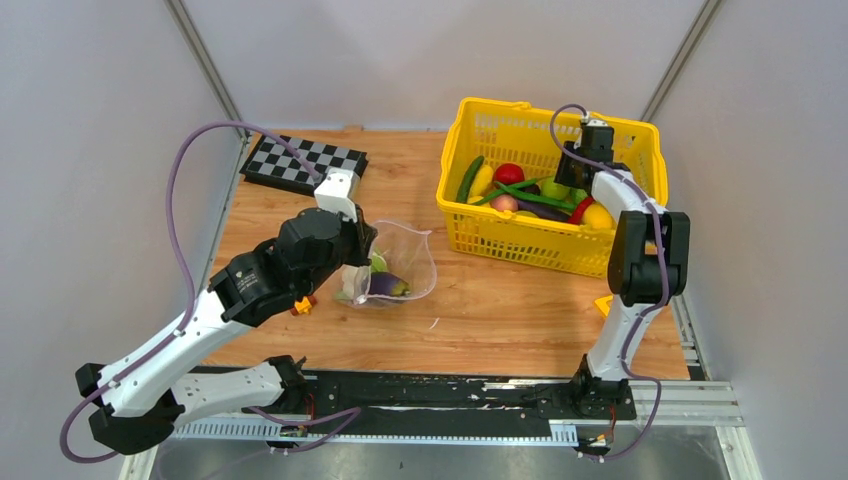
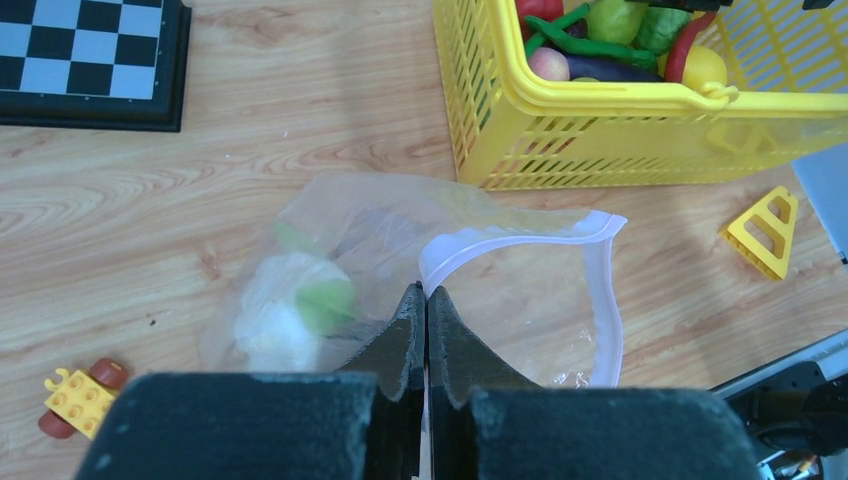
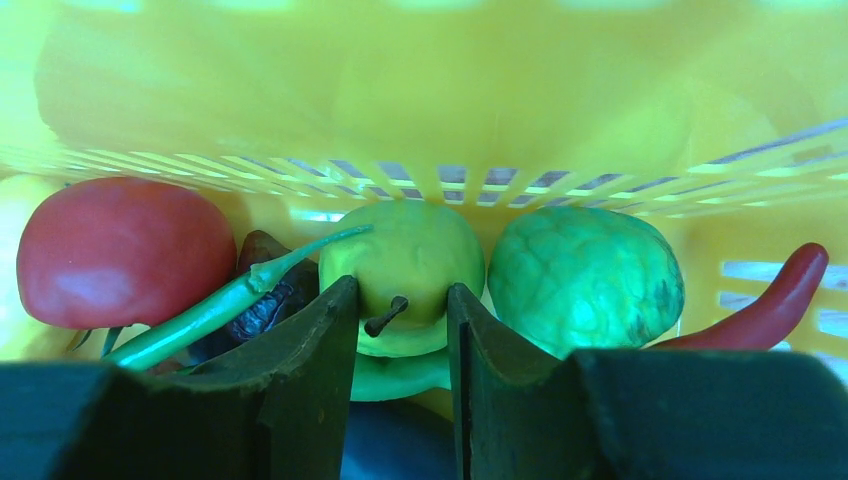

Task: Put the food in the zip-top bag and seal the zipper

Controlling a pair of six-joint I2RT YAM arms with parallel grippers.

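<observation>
The clear zip top bag [image 1: 415, 262] lies with its mouth spread, a purple eggplant [image 1: 387, 284] and something green inside. My left gripper is shut on the bag's white zipper rim [image 2: 520, 238]. Over in the yellow basket [image 1: 520, 243], my right gripper is closed on a yellow-green apple-like fruit [image 3: 405, 255], its dark stem between the fingertips. A green chili's stem lies against the fruit's left side. The green cabbage-like piece [image 3: 590, 275] sits just right of it, and a red tomato [image 3: 125, 250] farther left.
Inside the basket are also a red chili [image 3: 770, 310], an eggplant [image 1: 540, 210] and a cucumber [image 1: 470, 178]. A checkered board [image 1: 305, 163] lies at the back left, a small yellow toy [image 2: 80, 402] left of the bag. Bare table spans between bag and basket.
</observation>
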